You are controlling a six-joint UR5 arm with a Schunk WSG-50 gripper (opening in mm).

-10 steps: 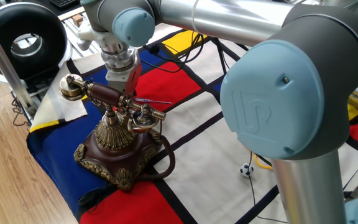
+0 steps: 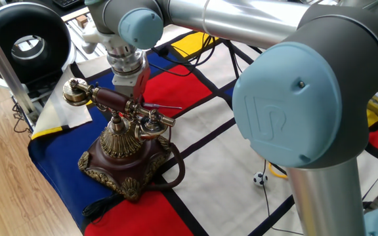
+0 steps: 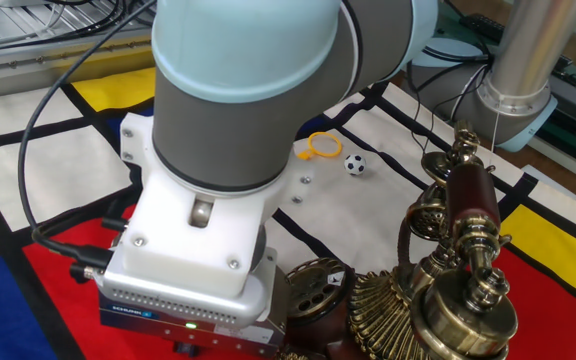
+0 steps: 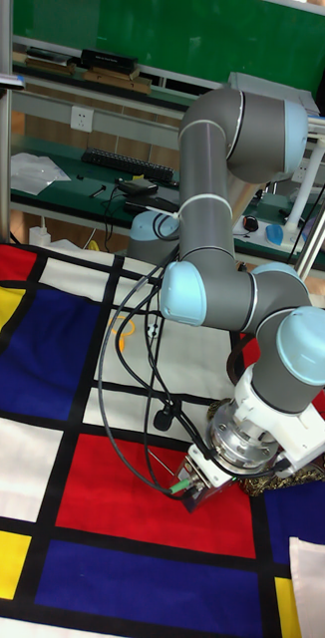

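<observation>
An old-style telephone with a dark red-brown base and brass trim stands on the patterned cloth in exterior view 1. Its handset rests across the cradle. Just behind the handset my gripper points down, low over the red patch; its fingertips are hidden by the phone in exterior view 1 and by its own body in exterior view 2. A thin rod sticks out sideways near the gripper's lower end. Whether the fingers hold it cannot be made out.
A small soccer ball and a yellow ring lie on a white patch of the cloth. Cables loop from the arm down toward the gripper. A black round object stands beyond the cloth. Much of the cloth's left side is clear in exterior view 3.
</observation>
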